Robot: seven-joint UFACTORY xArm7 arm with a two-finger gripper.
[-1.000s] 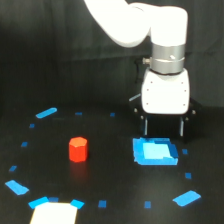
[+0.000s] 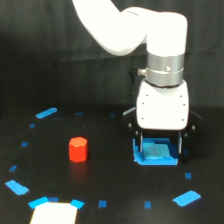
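Observation:
A small red block [image 2: 78, 149] with an angular outline stands on the dark table at the left, well apart from the gripper. On the right lies a blue square [image 2: 143, 159] with a paler light-blue middle. Just over or around that square is my gripper [image 2: 158, 151], pointing down under its white hand. Its dark fingers look spread wide, one toward each side of the square. Nothing shows clasped between them. Because the fingers blend into the dark background, whether they touch the table cannot be made out.
Blue tape marks, including a strip [image 2: 187, 198] at the lower right and another [image 2: 46, 113] at the back left, lie flat on the table. A cream-coloured object [image 2: 53, 213] is cut off at the bottom edge. The table between block and square is clear.
My gripper has come down and slightly to the left, to the blue square. The red block and the square have stayed where they were.

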